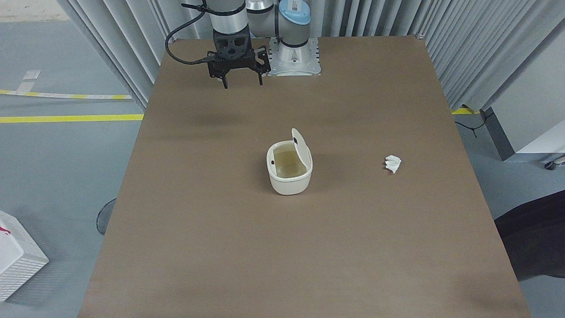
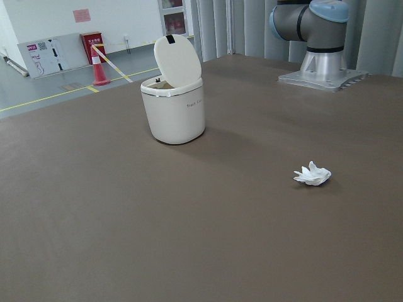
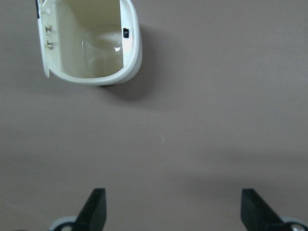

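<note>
A small white bin (image 1: pixel 288 183) stands upright mid-table with its lid raised; its inside looks empty in the wrist view (image 3: pixel 130 53). A crumpled white tissue (image 1: pixel 393 163) lies on the table to its right in the front view, and in front of it in the left view (image 2: pixel 312 175). My gripper (image 1: pixel 243 85) is over the back of the table, behind the bin, fingers apart and pointing down. In the wrist view the gripper shows wide open with nothing between its fingers.
The brown table (image 1: pixel 291 254) is otherwise clear around both objects. The robot's base plate (image 2: pixel 315 82) is fixed at the back edge. Grey curtains hang behind it, and a white box (image 1: pixel 18 259) stands on the floor at the left.
</note>
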